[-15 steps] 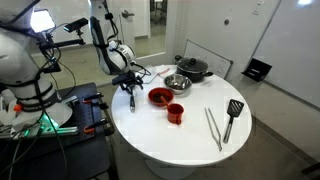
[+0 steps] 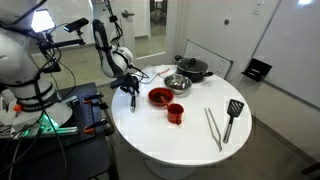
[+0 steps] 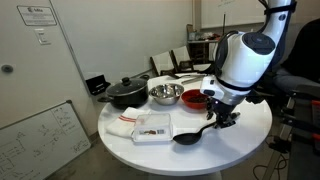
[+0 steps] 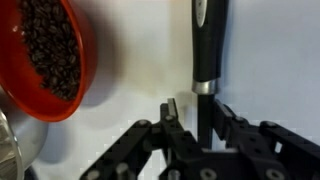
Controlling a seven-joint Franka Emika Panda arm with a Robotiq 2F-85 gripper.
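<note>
A black ladle [image 3: 190, 138] with a long handle lies on the white round table, its bowl toward the camera in exterior view 2. Its dark grip with a metal collar [image 4: 208, 45] runs down the wrist view. Above the handle, my gripper points down with its fingertips on either side of the thin dark stem. A gap shows at the left finger [image 4: 172, 112], and the stem lies nearer the right one. The fingers look part open, not closed on the stem. From exterior view 1, the handle [image 2: 133, 102] shows below the gripper [image 2: 130, 86].
A red bowl [image 4: 90, 45] of dark beans stands close by, a metal bowl [image 4: 20, 140] beside it. A red mug [image 2: 175, 114], tongs [image 2: 214, 128], a black spatula [image 2: 234, 116] and a lidded pot [image 2: 192, 68] share the table. A clear tray [image 3: 154, 126] sits near the ladle. The near table area is clear.
</note>
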